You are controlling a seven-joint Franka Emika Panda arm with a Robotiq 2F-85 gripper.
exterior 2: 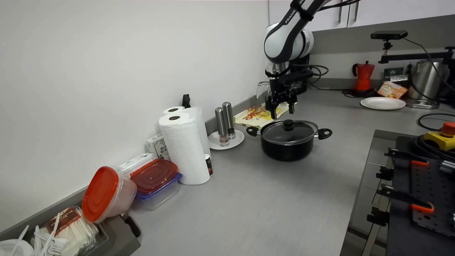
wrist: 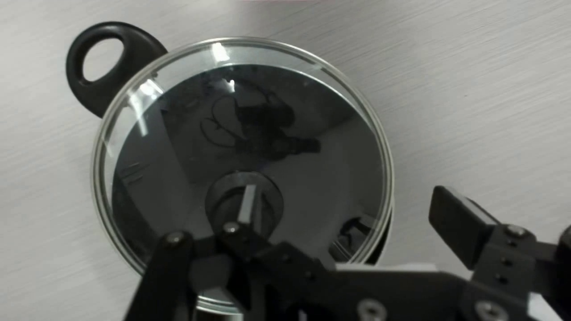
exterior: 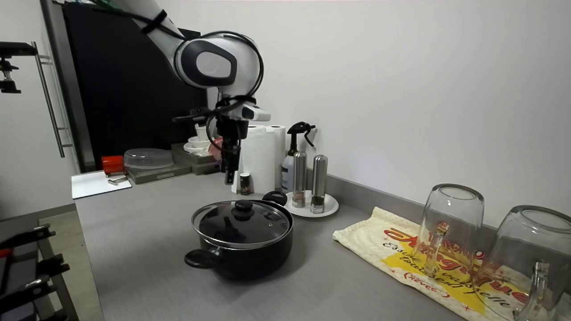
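A black pot (exterior: pixel 255 263) with two handles stands on the grey counter. Its glass lid (exterior: pixel 219 216) rests on top, a little off-centre, leaving a strip of the rim bare on one side. A round black knob (exterior 2: pixel 288 124) rises from the lid's middle. My gripper (exterior 2: pixel 282 111) hangs above the lid, pointing down, open and empty. From the wrist view, the gripper has one finger over the knob, partly hiding it, and the other out past the lid's edge. No contact with the knob is evident.
Two metal grinders stand on a white plate (exterior: pixel 333 208) close behind the pot. Paper towel rolls (exterior 2: pixel 184 147) are by the wall. Two glass mugs (exterior: pixel 448 214) sit upside down on a printed cloth (exterior: pixel 359 235). Bare counter (exterior 2: pixel 256 204) lies in front.
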